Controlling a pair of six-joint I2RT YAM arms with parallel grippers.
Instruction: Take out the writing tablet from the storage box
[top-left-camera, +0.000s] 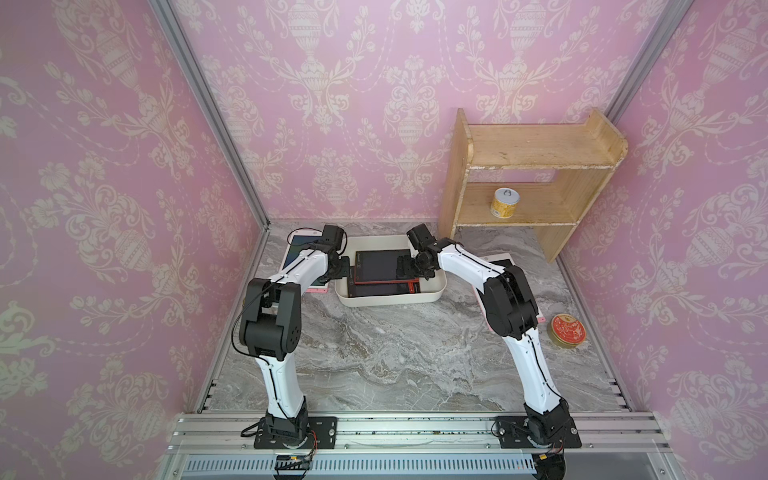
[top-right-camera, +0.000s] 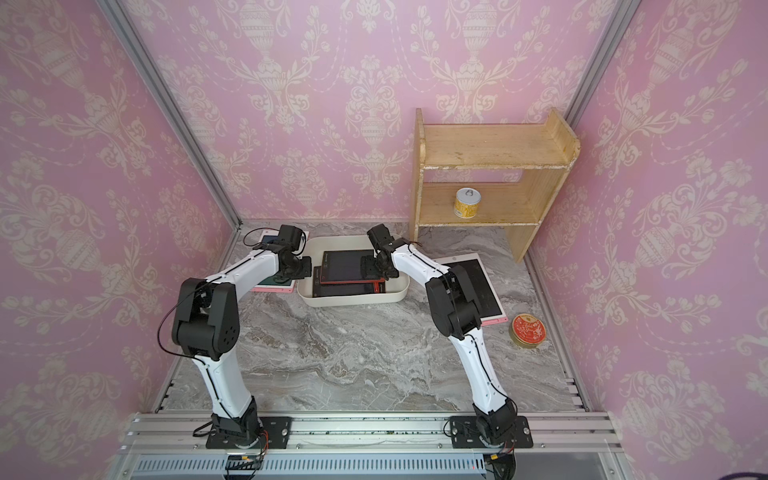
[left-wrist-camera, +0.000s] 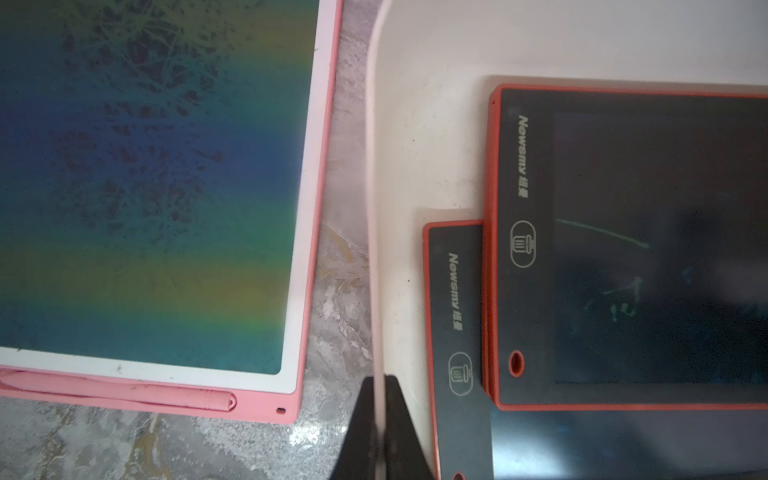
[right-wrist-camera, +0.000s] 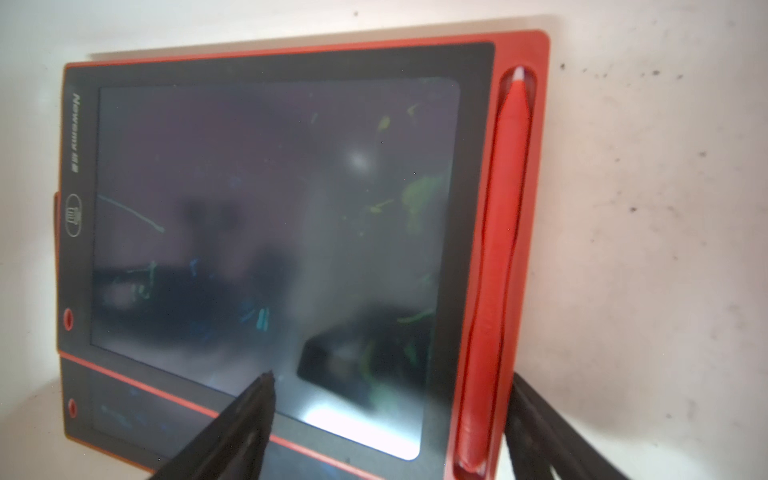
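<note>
Inside the cream storage box (top-left-camera: 384, 300), two black writing tablets with red edges lie overlapping. The upper tablet (right-wrist-camera: 272, 200) rests partly over the lower tablet (right-wrist-camera: 136, 416), and its red stylus (right-wrist-camera: 500, 200) sits along its right side. In the left wrist view my left gripper is shut with the box's thin left wall between its fingers. My right gripper is over the upper tablet, its fingers apart: one above the screen side, the other at the outer right edge by the stylus. It is not closed on the tablet.
A pink-edged tablet (left-wrist-camera: 152, 192) lies left of the box, another (top-right-camera: 488, 284) to its right. A wooden shelf (top-left-camera: 544, 160) with a yellow can (top-left-camera: 505, 203) stands back right, and a red-lidded tin (top-left-camera: 567, 329) at far right. The front table is clear.
</note>
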